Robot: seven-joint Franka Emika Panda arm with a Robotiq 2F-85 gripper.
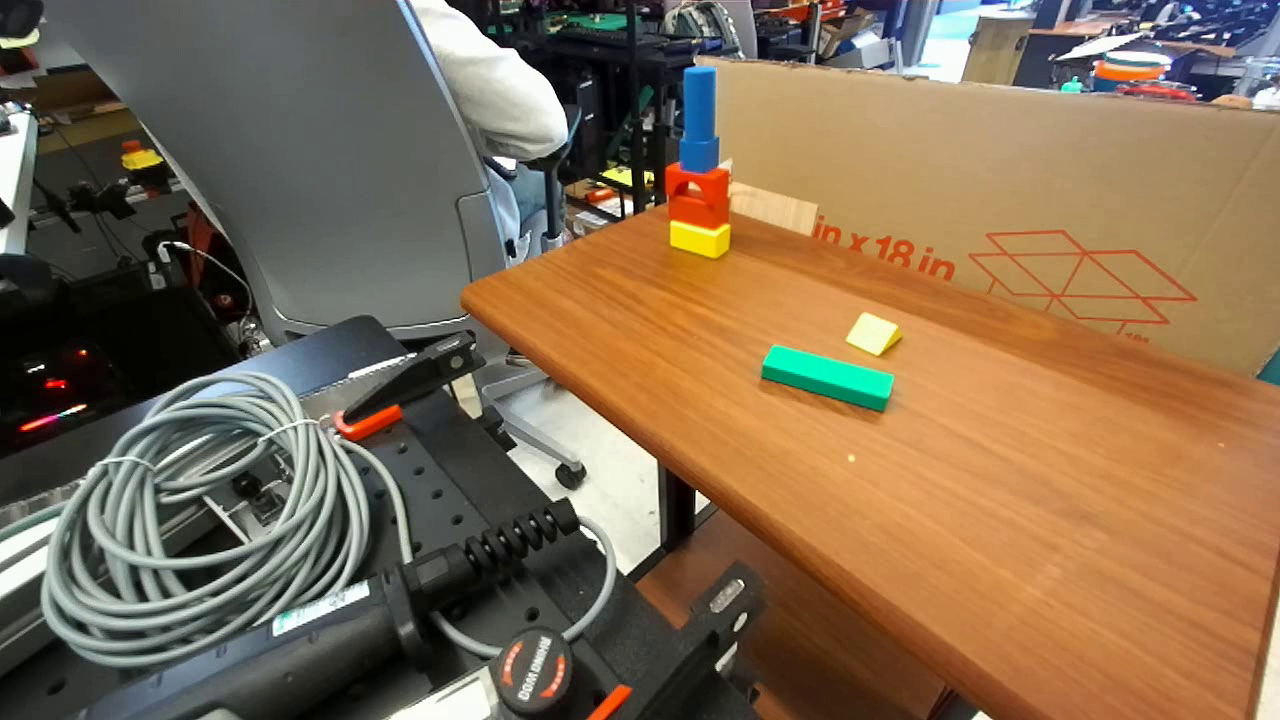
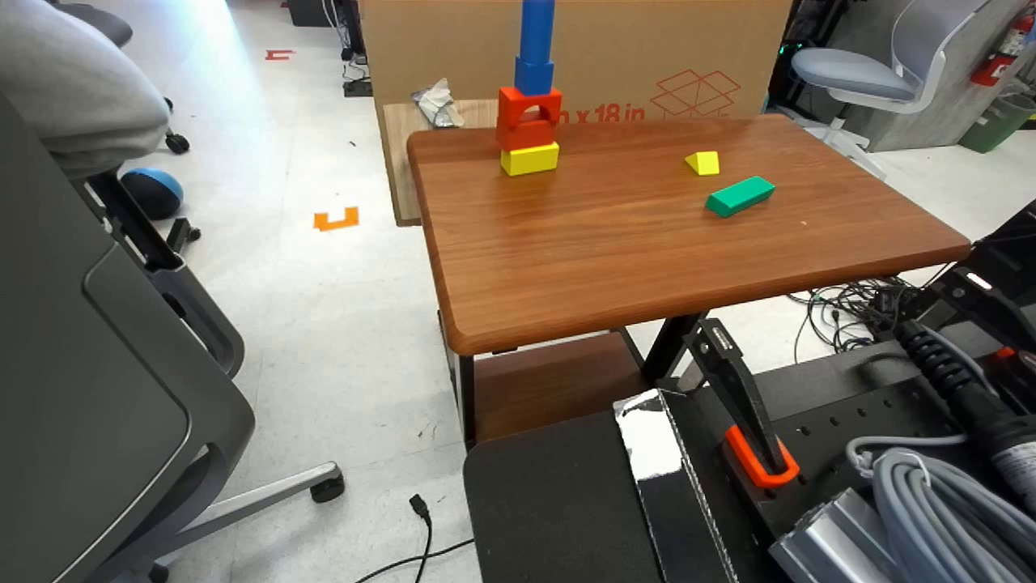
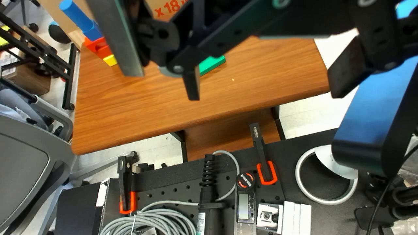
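Observation:
At the table's far left corner rises a tower: a yellow block (image 1: 699,239) at the bottom, red arch pieces (image 1: 698,197) over it, then a blue block (image 1: 699,155) with a tall blue cylinder (image 1: 699,103) on top. Apart from it, a green bar (image 1: 828,378) lies flat on the wooden table, and a small yellow wedge (image 1: 873,334) rests just behind the bar. Only the wrist view shows my gripper; its two dark fingers stand wide apart with nothing between them. The gripper's parts hide the wedge and some of the bar there.
A cardboard box (image 1: 984,192) stands along the table's back edge. Before the table is a black bench with coiled grey cable (image 1: 204,516) and clamps (image 2: 743,403). A grey chair (image 1: 300,156) is at the left. Much of the wooden table (image 2: 583,253) is bare.

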